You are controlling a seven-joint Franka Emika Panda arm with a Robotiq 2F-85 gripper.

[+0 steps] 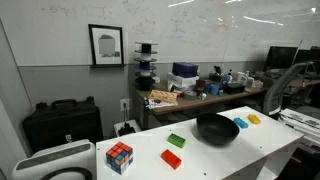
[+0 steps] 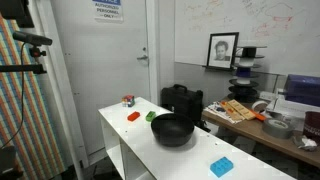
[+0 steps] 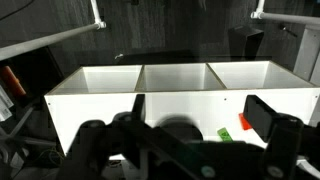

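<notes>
On the white table (image 1: pixel 205 165), a black bowl (image 1: pixel 217 129) stands near the middle. To its left lie a green block (image 1: pixel 176 141) and a red block (image 1: pixel 172 159), with a multicoloured cube (image 1: pixel 119 157) further left. Beyond the bowl on the right are a blue block (image 1: pixel 241 123) and a yellow block (image 1: pixel 254 118). In the wrist view my gripper is open, its fingers (image 3: pixel 262 107) wide apart and nothing between them. That view shows the bowl (image 3: pixel 178 130) partly hidden behind the gripper, with the green block (image 3: pixel 225 135) and red block (image 3: pixel 248 120) near the right finger.
A row of open white compartments (image 3: pixel 183 78) runs along the table's side in the wrist view. Behind the table, a wooden bench (image 1: pixel 190 102) carries boxes, bottles and tools. A black case (image 1: pixel 63 122) stands at the back left. Bare tabletop surrounds the blocks.
</notes>
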